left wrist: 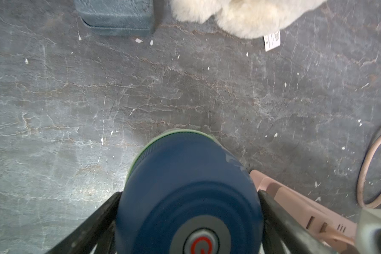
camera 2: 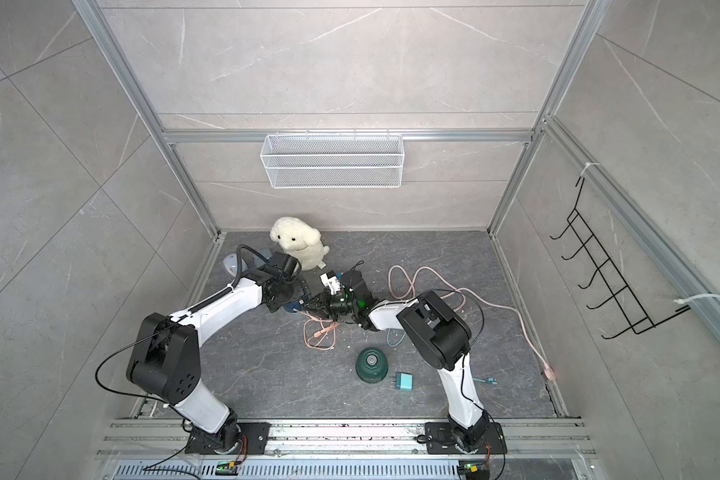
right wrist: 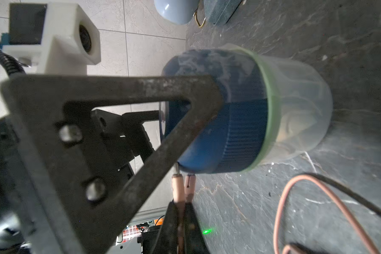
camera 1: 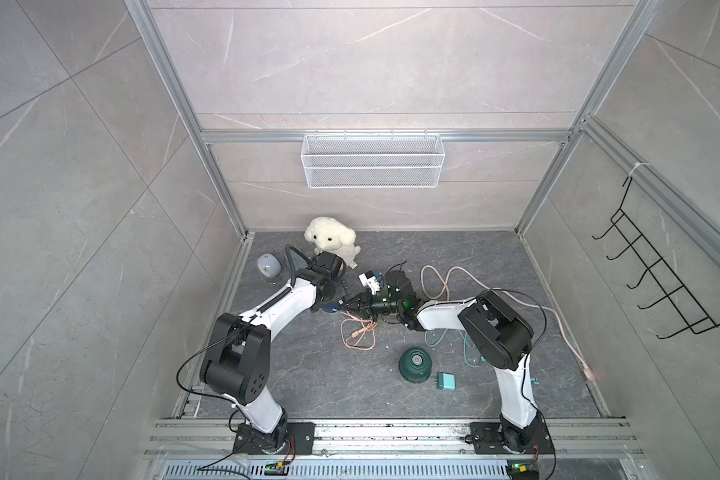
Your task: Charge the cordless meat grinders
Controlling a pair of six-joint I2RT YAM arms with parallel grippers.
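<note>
The blue-topped grinder stands upright with a clear bowl and green ring. My left gripper holds it by its lid, one finger at each side. In the right wrist view the grinder lies sideways across the picture. My right gripper is shut on a pink cable plug, whose metal tip points at the lid's side. The tip meets the lid's edge; whether it sits in a port I cannot tell. A green-topped grinder stands at the front, beside a teal charger block.
A pink power strip lies close to the blue grinder. The pink cable loops on the floor in front of it. Behind are a white plush dog and a blue-grey rounded object. The front left floor is clear.
</note>
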